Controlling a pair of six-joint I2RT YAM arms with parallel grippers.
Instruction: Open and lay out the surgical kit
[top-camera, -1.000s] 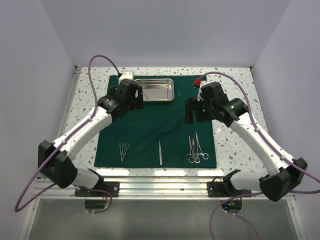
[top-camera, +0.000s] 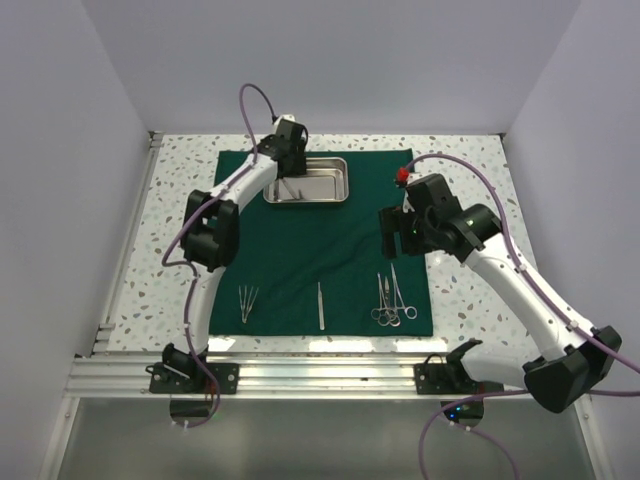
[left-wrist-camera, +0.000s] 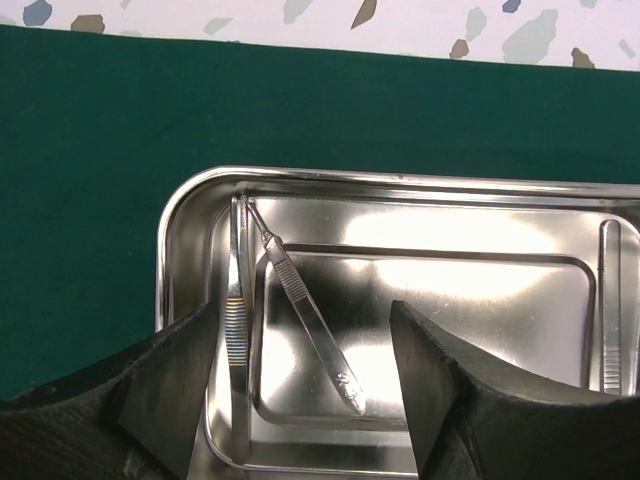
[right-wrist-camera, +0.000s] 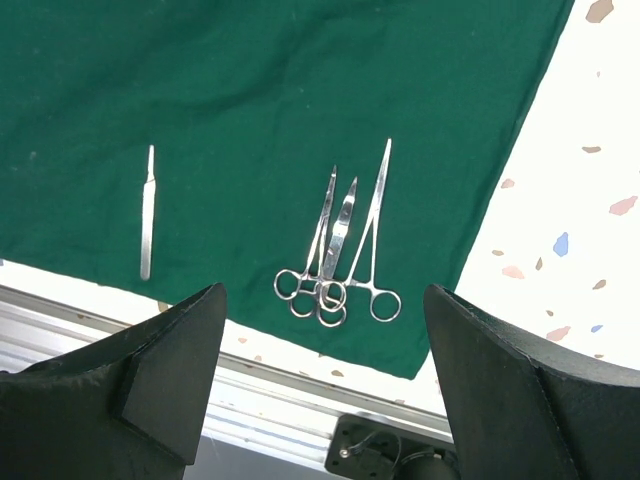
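Note:
Over the left part of the steel tray (top-camera: 325, 200) hangs my left gripper, its fingers spread with nothing between them. Below it in the left wrist view, tweezers (left-wrist-camera: 237, 330) lie along the tray's left wall, and a slanted scalpel handle (left-wrist-camera: 315, 325) rests beside them. A third slim handle (left-wrist-camera: 611, 310) lies at the tray's right side. My right gripper is open and empty above the right of the green cloth (top-camera: 330, 255). Several scissor-like instruments (right-wrist-camera: 340, 235) lie on the cloth, with a scalpel handle (right-wrist-camera: 148, 220) left of them.
Tweezers (top-camera: 247, 300) lie fanned at the cloth's front left. The cloth's middle is bare. Around it shows the speckled tabletop (top-camera: 470, 300), with a metal rail (top-camera: 330, 372) along the front.
The left arm has swung from the cloth's left side up and to the right, bringing its gripper over the tray. My right gripper has shifted only slightly right and downward in the top view.

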